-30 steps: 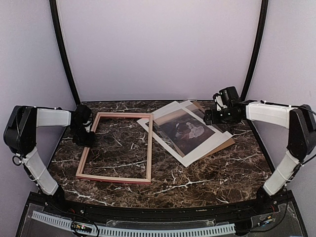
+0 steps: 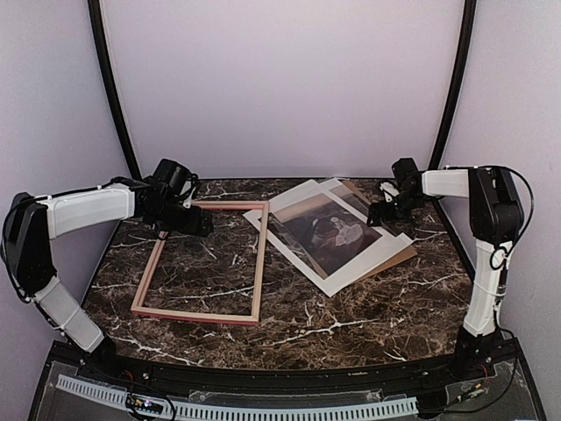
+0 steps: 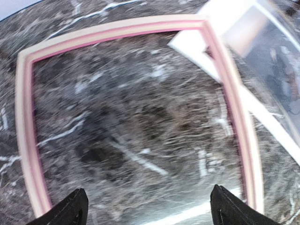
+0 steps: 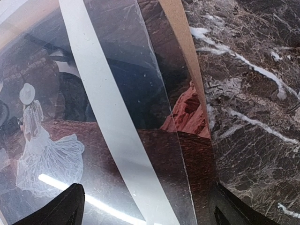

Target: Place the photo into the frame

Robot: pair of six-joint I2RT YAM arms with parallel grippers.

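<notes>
An empty pinkish wooden frame (image 2: 260, 254) lies on the left half of the dark marble table. Right of it lies the photo (image 2: 337, 232), a dark picture with a white border showing a pale dress, turned at an angle. A clear sheet (image 4: 157, 84) and a brown backing board (image 4: 185, 42) are stacked with it. My left gripper (image 2: 207, 230) is over the upper left interior of the frame, open and empty. Above the right part of the photo stack hangs my right gripper (image 2: 377, 213); its fingers (image 4: 70, 206) stand apart with nothing between them.
A white sheet edge (image 2: 294, 193) sticks out from under the photo, with its left corner touching or overlapping the frame's right side. Bare marble (image 2: 368, 316) is free in front of the stack. White walls (image 2: 289, 88) enclose the table.
From the frame's left side, my left gripper has moved right, over the interior. The frame has shifted slightly left since the earliest view.
</notes>
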